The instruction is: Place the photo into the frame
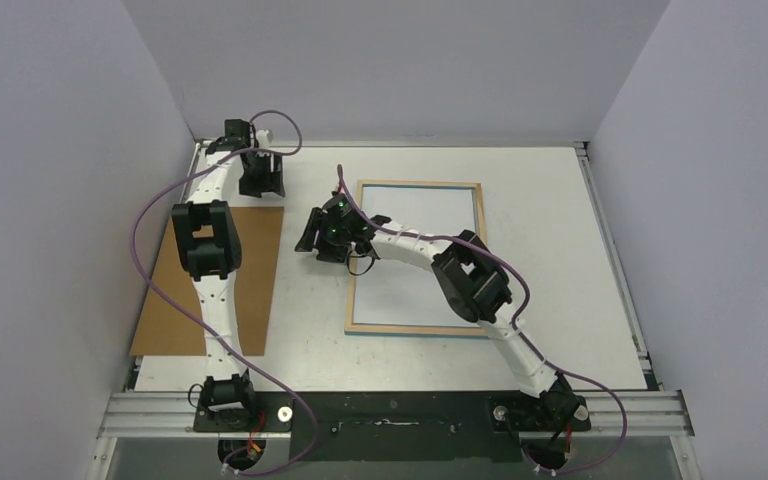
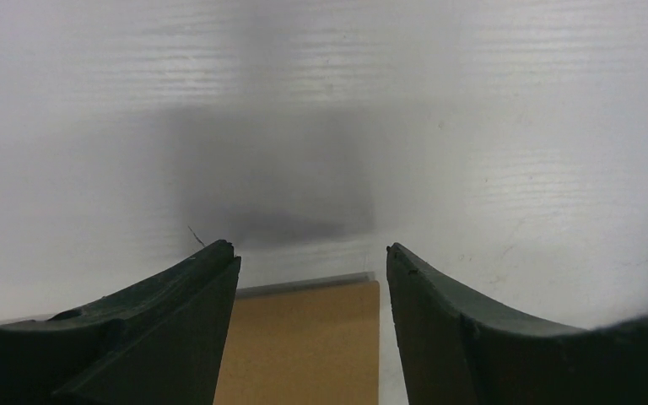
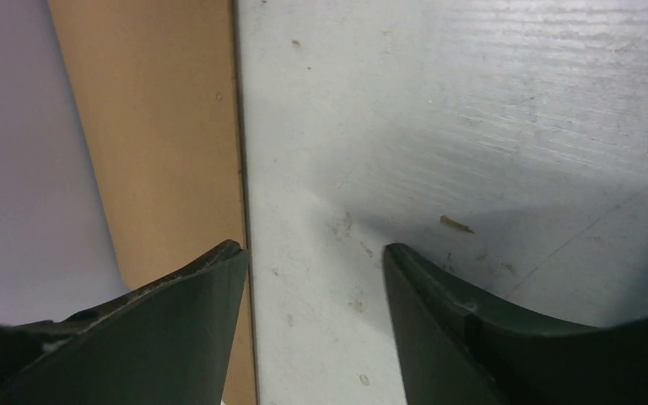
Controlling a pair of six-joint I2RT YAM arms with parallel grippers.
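Observation:
The wooden frame (image 1: 418, 329) lies right of the table's middle, its inside showing a white surface with a thin bluish border. At the left lies a flat brown sheet (image 1: 252, 290), partly under my left arm. My left gripper (image 1: 278, 180) is just beyond the sheet's far edge. In the left wrist view, the sheet's far right corner (image 2: 321, 316) shows between and below its parted fingers, nothing gripped. My right gripper (image 1: 312, 252) hangs over bare table between sheet and frame, fingers parted and empty; the sheet's right edge (image 3: 194, 126) passes left of it.
My right arm (image 1: 410, 245) crosses over the frame, hiding part of it. Grey walls (image 1: 50, 150) bound the table at the left, right and back. The tabletop (image 1: 550, 250) is clear right of the frame.

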